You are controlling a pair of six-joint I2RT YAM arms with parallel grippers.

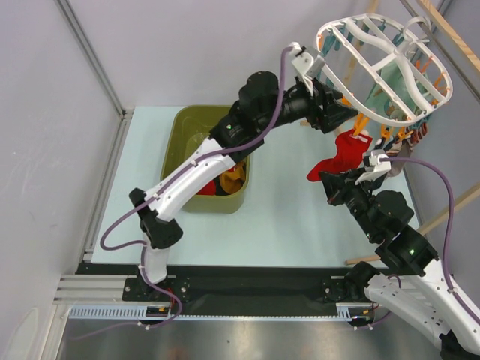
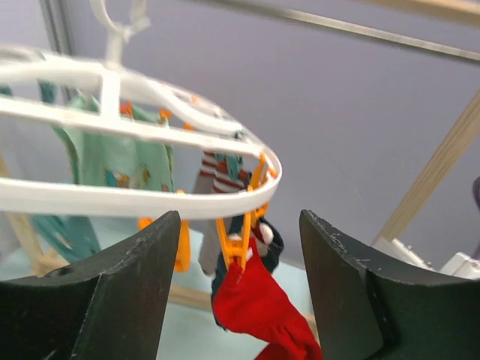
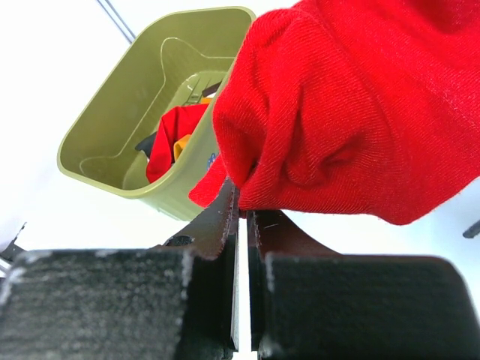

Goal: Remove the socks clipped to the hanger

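A red sock (image 1: 347, 152) hangs from an orange clip (image 2: 235, 244) at the near rim of the white round hanger (image 1: 390, 58). My right gripper (image 1: 330, 189) is shut on the sock's lower end; in the right wrist view the red cloth (image 3: 337, 120) meets the closed fingertips. Beside the hanger rim, my left gripper (image 1: 343, 118) stands open and empty. Between its spread fingers, the left wrist view shows the clip and the top of the sock farther ahead. A striped sock (image 2: 217, 176) and a dark one (image 2: 271, 244) hang behind.
An olive bin (image 1: 172, 154) holding red, dark and yellow cloth stands on the white table (image 1: 292, 232), left of the hanger. Wooden poles (image 1: 454, 206) stand at the right. A pale green cloth (image 2: 124, 150) hangs inside the hanger.
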